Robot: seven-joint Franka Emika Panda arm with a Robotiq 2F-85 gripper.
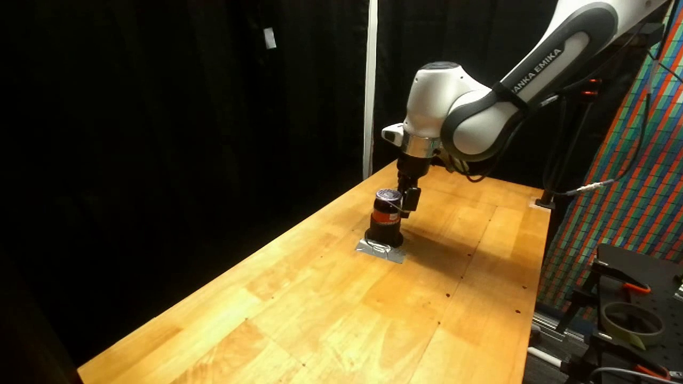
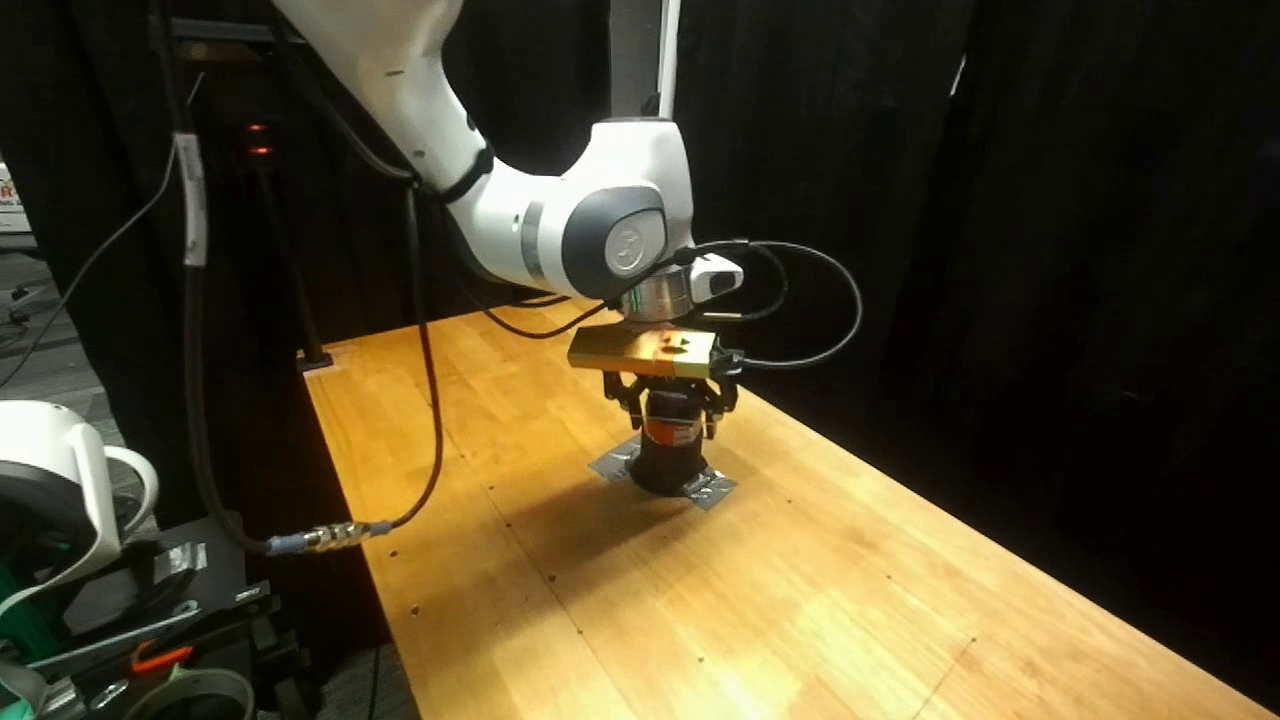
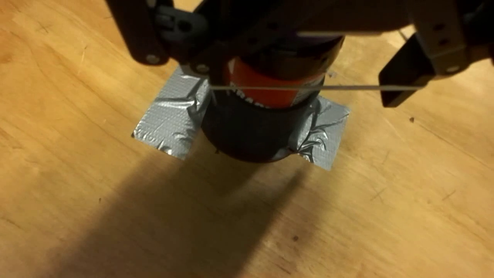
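A dark jar point(image 1: 385, 227) with an orange label stands upright on the table in a black base, held down by silver tape. My gripper is low at the jar, its fingers apart. In the wrist view the right finger point(image 3: 407, 74) stands clear of the jar, while the left one is close beside it. A thin pale band point(image 3: 361, 88) stretches between the fingers and crosses in front of the label. A thin line also crosses the jar's upper part in exterior view 1; whether the band circles the jar, I cannot tell.
Bare wooden table point(image 1: 307, 301) surrounds the jar. Silver tape point(image 3: 171, 116) lies at its base. A gold block point(image 2: 642, 350) is mounted above the fingers. A black side cart point(image 1: 630, 275) with clamps stands beyond the table edge. Cables hang from the arm.
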